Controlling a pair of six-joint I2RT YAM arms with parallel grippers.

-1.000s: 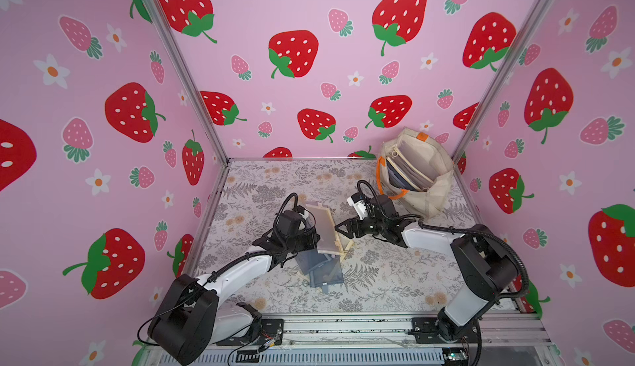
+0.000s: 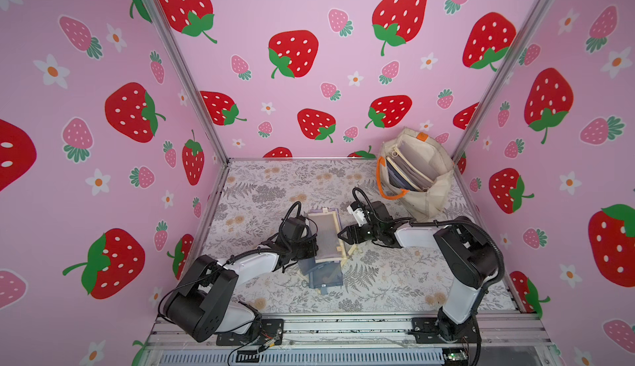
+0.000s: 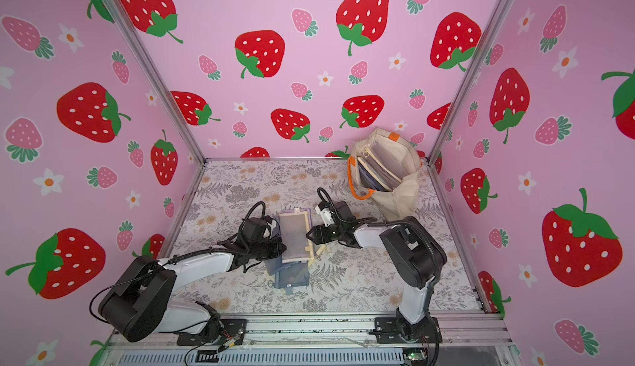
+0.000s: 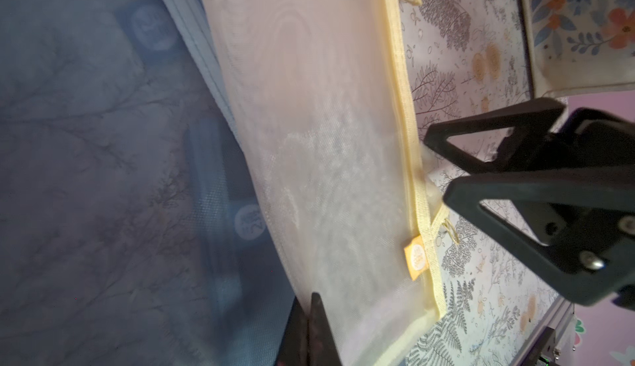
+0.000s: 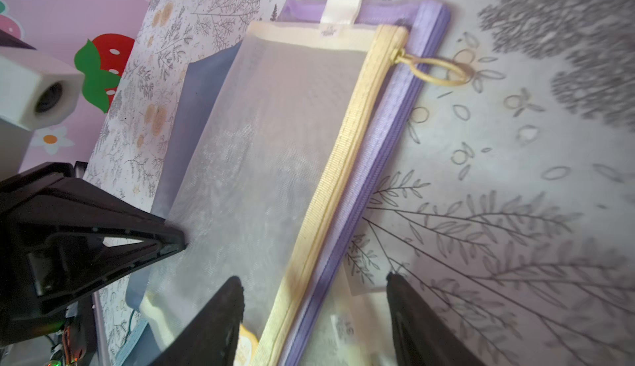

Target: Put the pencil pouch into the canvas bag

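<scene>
The pale mesh pouch with cream zipper trim [image 2: 326, 233] lies in the middle of the table, over a purple-edged pouch [image 5: 433, 28] and blue pouches [image 2: 326, 274]. My left gripper is shut on its left edge, where the mesh draws to a point at the fingertips. On the opposite side, my right gripper stands part open. Its fingers [image 5: 218, 326] appear on either side of the cream and purple zipper edges, with a clear gap between them. The canvas bag [image 2: 430, 200] with orange handles stands open at the back right.
Several pouches [image 2: 406, 171] stand inside the bag. A yellow strip [image 2: 352, 249] lies by the pouch's lower right corner. The back left and front right of the table [image 2: 410, 276] are clear.
The cream-trimmed pouch has come down and straightened over the stack with my left gripper. My right gripper has lowered and shifted slightly along the pouch's right edge.
</scene>
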